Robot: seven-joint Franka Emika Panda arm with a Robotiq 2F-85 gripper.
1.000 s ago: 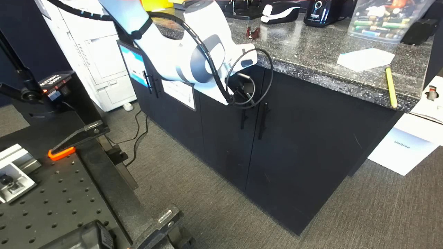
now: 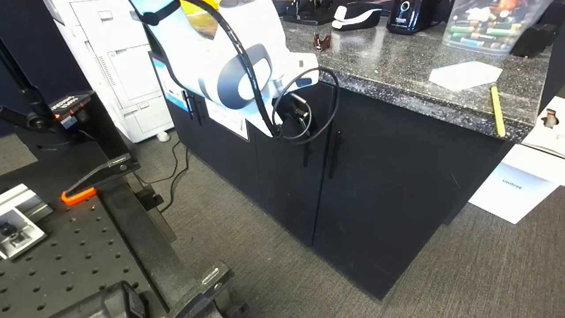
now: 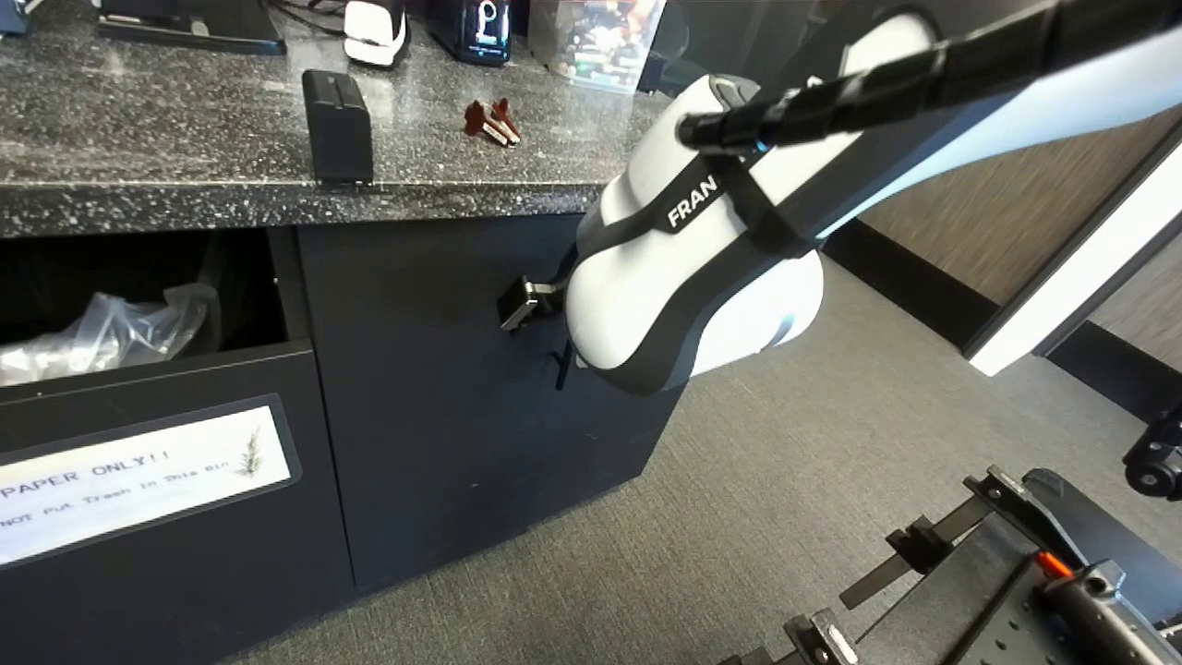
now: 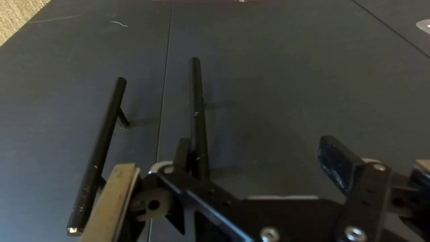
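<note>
Two black bar handles stand on the dark cabinet doors on either side of a thin seam. In the wrist view my gripper is open, its fingers wide apart. The nearer handle (image 4: 196, 109) runs into the gap just beside the left finger pad (image 4: 182, 153); whether they touch, I cannot tell. The other handle (image 4: 96, 157) lies outside the fingers, to the left. Exterior view 1 shows that nearer handle (image 2: 306, 154) below my gripper, which is partly hidden by cable loops. The second exterior view shows one side of the gripper against the dark front.
The speckled countertop (image 3: 432, 199) overhangs the doors, with a black battery-like block (image 3: 338, 127) and a red staple remover (image 3: 490, 122) on it. A drawer holding plastic bags (image 3: 144, 327) stands open. Carpet (image 2: 254, 244) is clear in front; a perforated black table (image 2: 69, 259) is nearby.
The arm and cable loops have shifted left in exterior view 1. The handle below my gripper sits slightly further left and lower; whether its door is ajar is unclear.
</note>
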